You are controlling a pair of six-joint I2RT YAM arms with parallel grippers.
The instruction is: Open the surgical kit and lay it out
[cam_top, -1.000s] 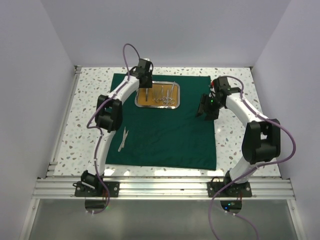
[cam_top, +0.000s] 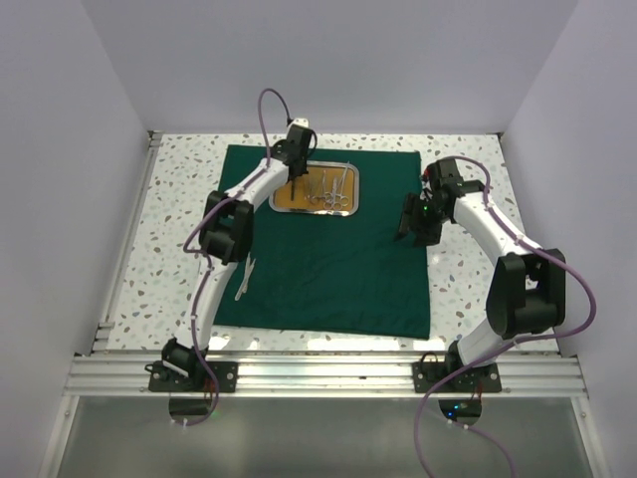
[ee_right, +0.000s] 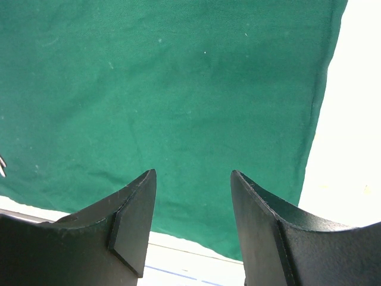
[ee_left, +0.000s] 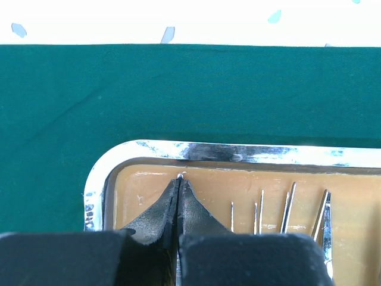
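A silver-rimmed tray (cam_top: 357,189) with a tan floor lies on the green cloth (cam_top: 338,264) and holds several metal instruments, among them scissor-like ones (cam_top: 336,199). At the tray's left end my left gripper is shut; the shiny tip of a slim instrument (cam_top: 293,190) shows right at its fingertips in the left wrist view. That instrument is gripped between the fingertips. Over the cloth's right side, my right gripper stands open, with only cloth seen between its fingers.
Two slim instruments (cam_top: 245,278) lie side by side on the cloth's left part. Bare cloth fills the middle and the front right. Speckled tabletop (cam_top: 149,254) borders the cloth.
My left gripper has shifted right over the tray's left end, now covering the slim instrument's upper part. Its fingers closed without getting hold of that instrument, which still lies in the tray. The right arm has moved slightly right and toward the front.
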